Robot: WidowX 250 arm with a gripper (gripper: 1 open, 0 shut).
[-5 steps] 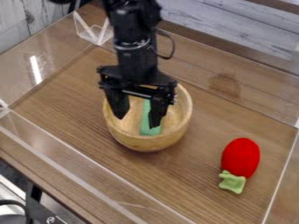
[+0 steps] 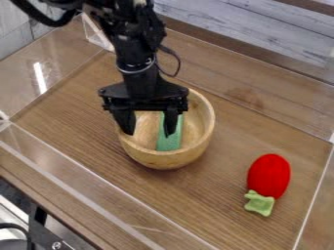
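Observation:
My black gripper [image 2: 146,117] is over the left part of a wooden bowl [image 2: 188,154], fingers open and pointing down, their tips at about the rim or inside. A green oblong object [image 2: 170,135] lies in the bowl, partly hidden by the right finger of the gripper. I cannot tell whether the fingertips touch the bowl.
A red object with a green end [image 2: 269,176] lies on the wooden table [image 2: 92,156] at the right. A clear plastic item stands at the back left. The table left of the bowl is clear.
The gripper has moved slightly left over the bowl, still partly in front of the green object. The bowl and the red object look unmoved.

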